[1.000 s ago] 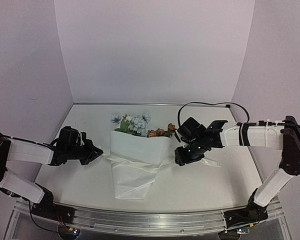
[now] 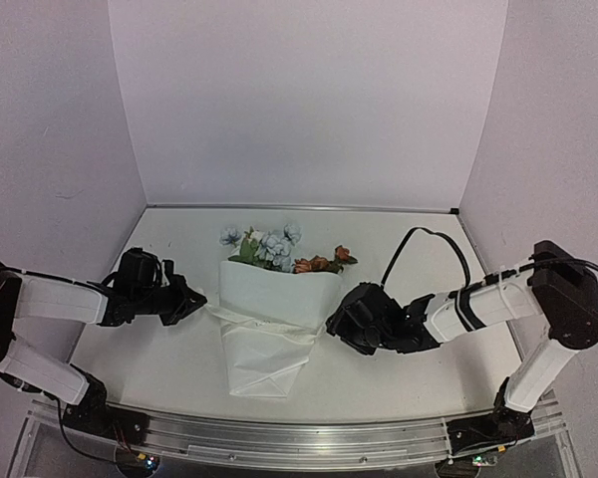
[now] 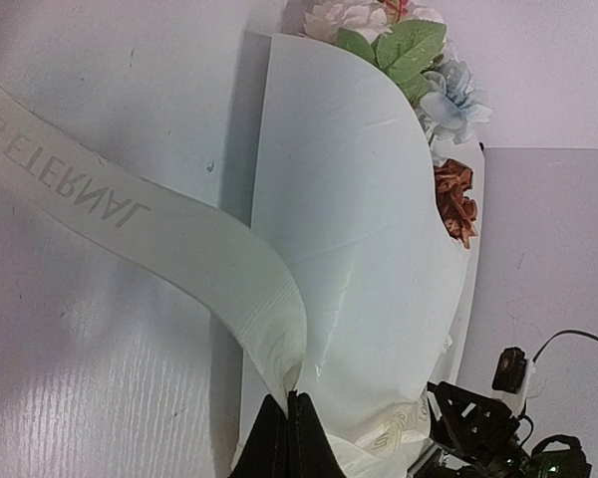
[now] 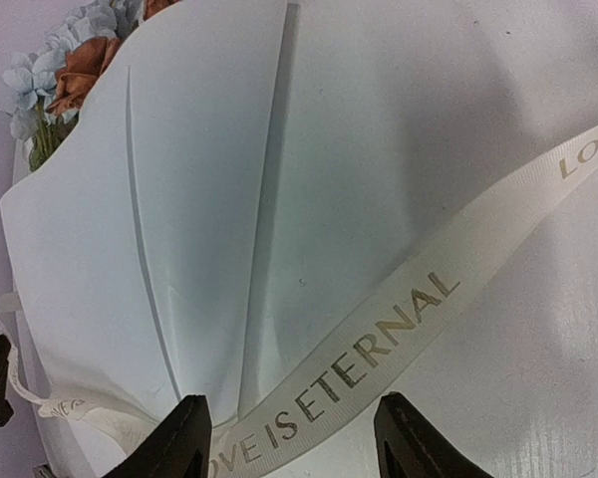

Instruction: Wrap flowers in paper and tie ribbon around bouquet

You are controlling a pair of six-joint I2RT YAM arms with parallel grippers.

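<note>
The bouquet in white wrapping paper (image 2: 269, 368) lies on the table, its blue and orange flowers (image 2: 274, 249) at the far end. A cream ribbon (image 2: 264, 324) printed with gold letters crosses its lower half. At the bouquet's left, my left gripper is shut on the ribbon, whose loose length curves away leftward. My right gripper is open beside the bouquet's right edge. Between and beyond its spread fingers runs the ribbon's right length (image 4: 349, 368), not pinched; whether they touch it cannot be told.
Bare white table (image 2: 419, 383) surrounds the bouquet, with free room behind it and on both sides. A metal rail (image 2: 279, 438) runs along the front edge, and grey walls close in the sides and back.
The right gripper has moved left and slightly toward the front, from out on the table to close by the bouquet's right edge. The left arm and bouquet look still.
</note>
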